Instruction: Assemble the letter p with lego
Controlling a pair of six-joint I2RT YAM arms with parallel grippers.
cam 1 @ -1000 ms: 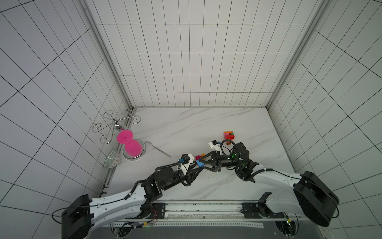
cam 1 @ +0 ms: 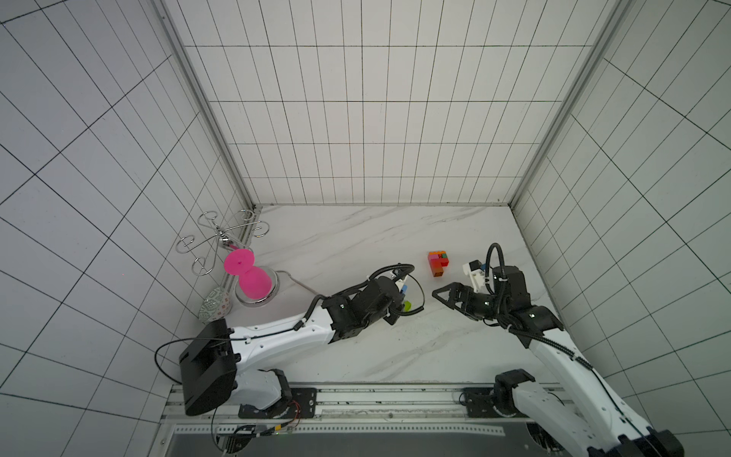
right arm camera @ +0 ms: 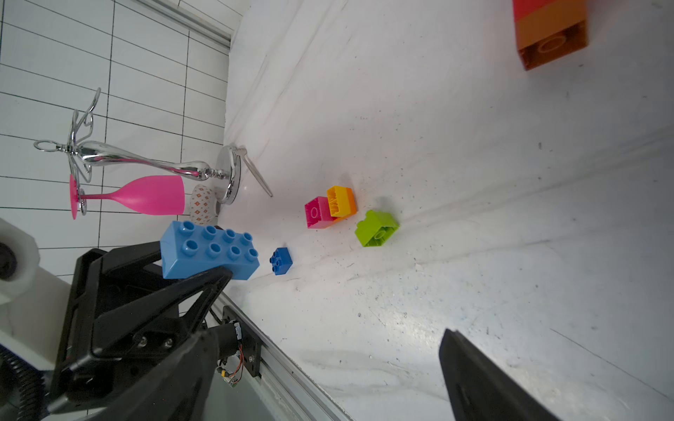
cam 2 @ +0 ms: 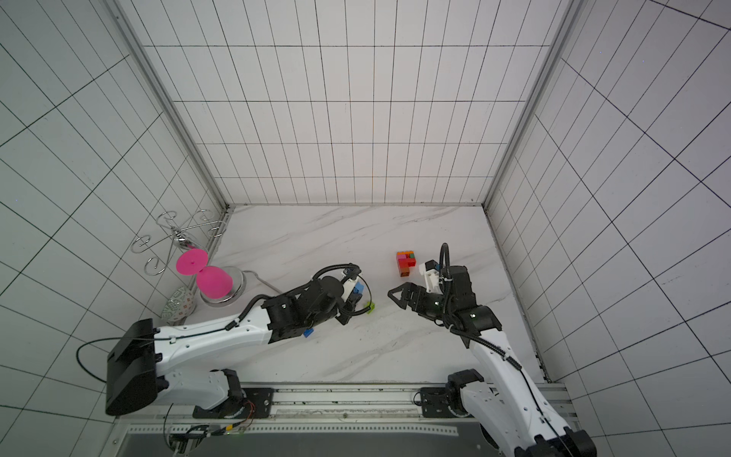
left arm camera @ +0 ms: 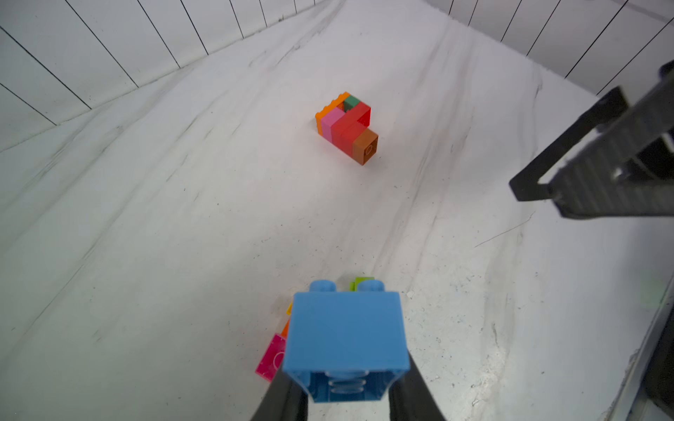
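Note:
A light blue eight-stud brick [right arm camera: 210, 250] is held in the air; in the right wrist view my left gripper is shut on it from below. Well to its right, my right gripper is open with nothing between its fingers. On the far right part of the table lies the joined letter piece [left arm camera: 344, 126], with orange, pink, green, red and brown bricks around a small hollow. No gripper touches it. In the left wrist view the held brick partly hides the loose bricks behind it.
Loose on the table are a green brick [right arm camera: 377, 228], a magenta brick [right arm camera: 319, 212] beside a yellow brick [right arm camera: 342, 202] and a dark blue brick [right arm camera: 281, 261]. A pink goblet [right arm camera: 151, 195] and a metal stand [right arm camera: 140, 155] occupy the left side. The back of the table is clear.
The two grippers were close together at the light blue brick. The right arm has drawn away to the right, while the left has swung right and farther back with the brick.

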